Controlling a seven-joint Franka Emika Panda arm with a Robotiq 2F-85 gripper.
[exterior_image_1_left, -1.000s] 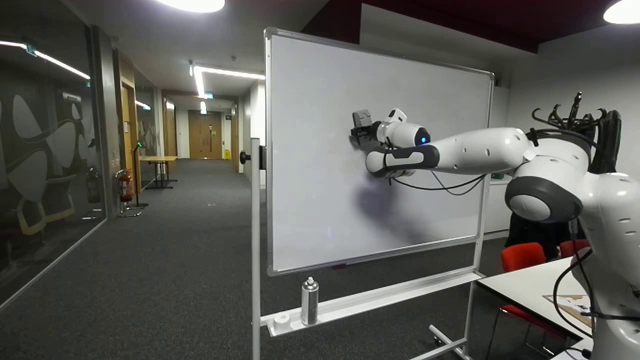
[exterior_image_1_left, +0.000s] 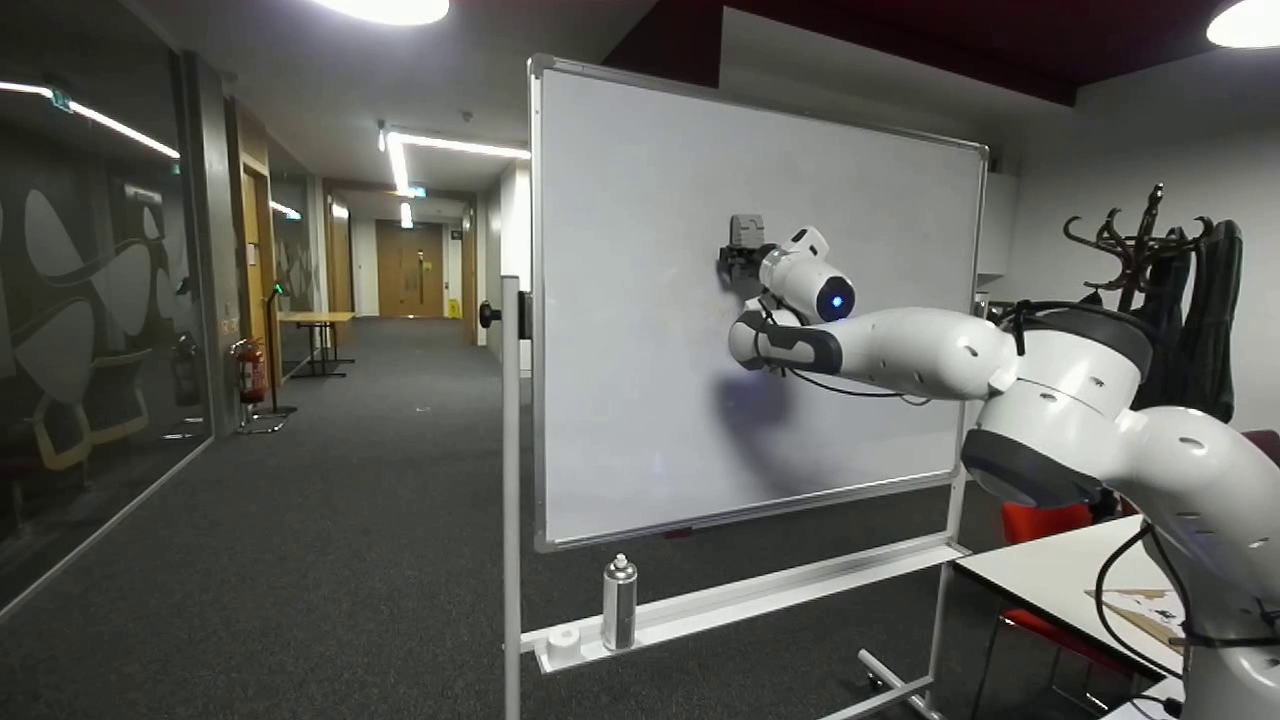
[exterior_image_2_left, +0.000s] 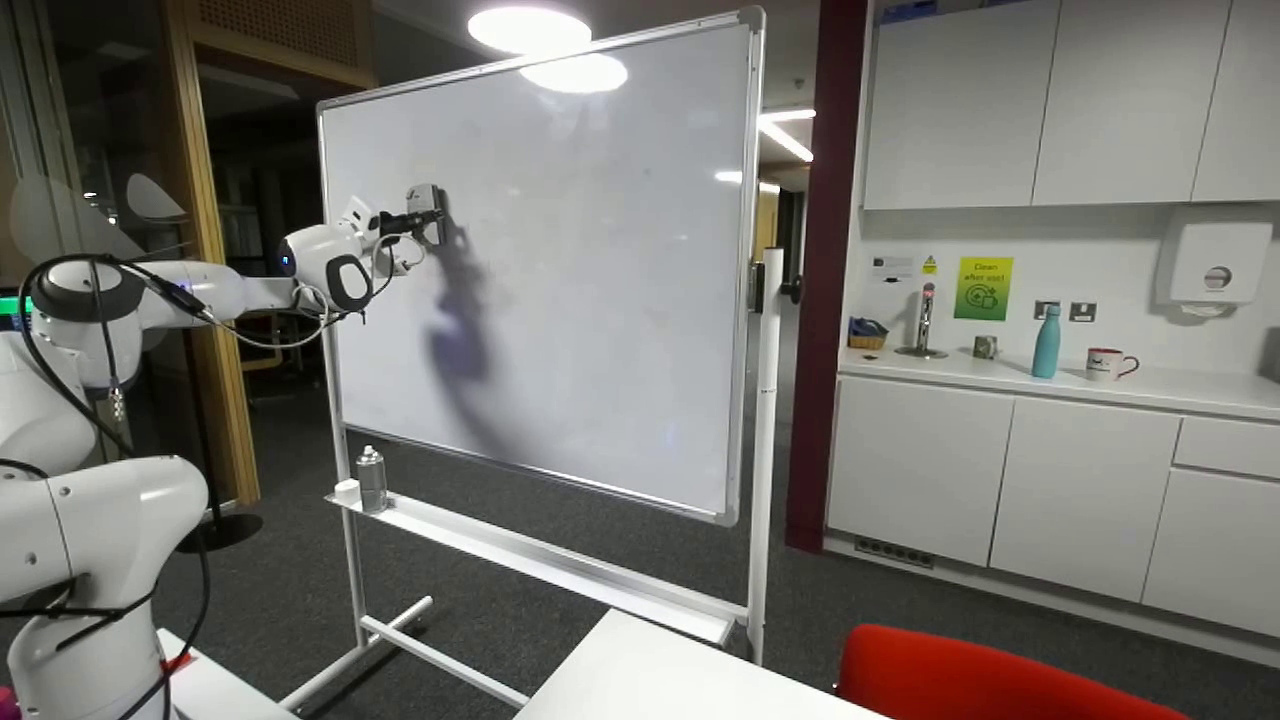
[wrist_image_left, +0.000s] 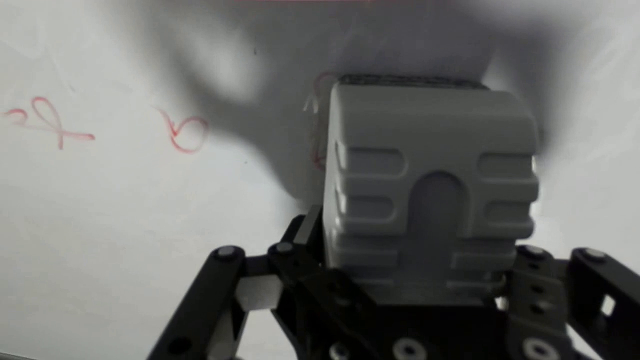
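My gripper is shut on a grey whiteboard eraser (wrist_image_left: 432, 132), one finger at each side of it. In exterior view 1 the eraser (exterior_image_1_left: 746, 228) appears at the upper middle of the whiteboard (exterior_image_1_left: 636, 360); exterior view 2 shows the eraser (exterior_image_2_left: 423, 198) towards the board's left side. Its felt side faces the board, at or very near the surface; contact is hard to tell. Left of it in the wrist view are red marks (wrist_image_left: 183, 135) and a red scribble (wrist_image_left: 57, 127). Another red stroke (wrist_image_left: 319, 158) is partly hidden behind the eraser's left edge.
Below the board, a spray can (exterior_image_1_left: 619, 604) and a white roll (exterior_image_1_left: 563, 646) stand on the ledge (exterior_image_1_left: 768, 604). A white table (exterior_image_2_left: 672, 678) and red chair (exterior_image_2_left: 960, 672) are close to the board's front. Most of the board is unobstructed.
In exterior view 1 the gripper and eraser have moved slightly right and up, and the eraser looks more upright. The arm's elbow and upper links have swung. The eraser is still held.
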